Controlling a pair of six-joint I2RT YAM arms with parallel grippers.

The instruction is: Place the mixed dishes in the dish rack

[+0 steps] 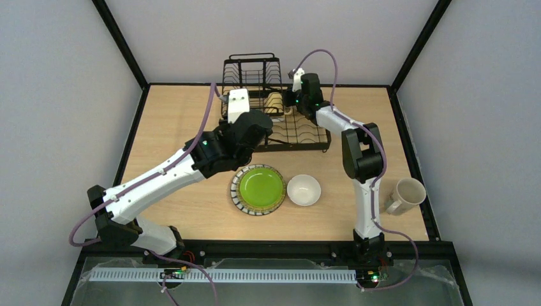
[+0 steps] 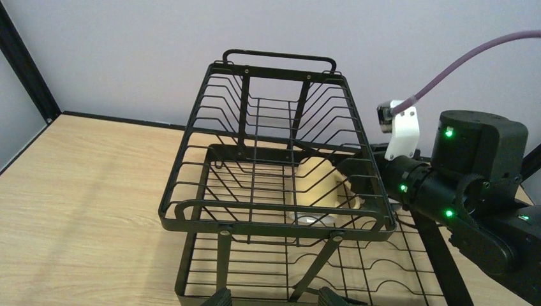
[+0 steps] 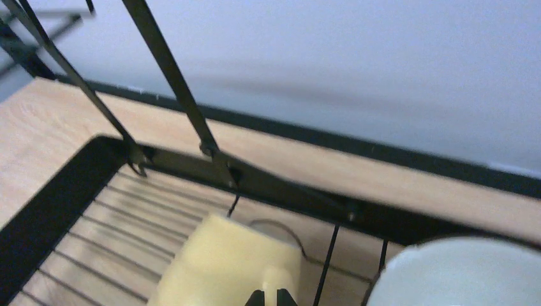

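Observation:
A yellow mug point(image 1: 274, 103) lies on its side in the lower tier of the black dish rack point(image 1: 295, 146), partly under the raised tier. Its handle side faces my right gripper, which is shut on it, apparently at the handle; the fingers are mostly hidden in the other views. My left gripper is at the rack's front with its fingertips apart and nothing between them. On the table in front of the rack are a green plate point(image 1: 261, 188) on a patterned plate point(image 1: 236, 198), and a white bowl point(image 1: 303, 190). A beige mug point(image 1: 405, 196) stands far right.
A pale rounded dish point(image 3: 456, 274) sits in the rack close to my right gripper. The rack's raised tier point(image 2: 274, 220) and its support legs point(image 2: 222, 258) stand close to both arms. Table space left of the rack is bare.

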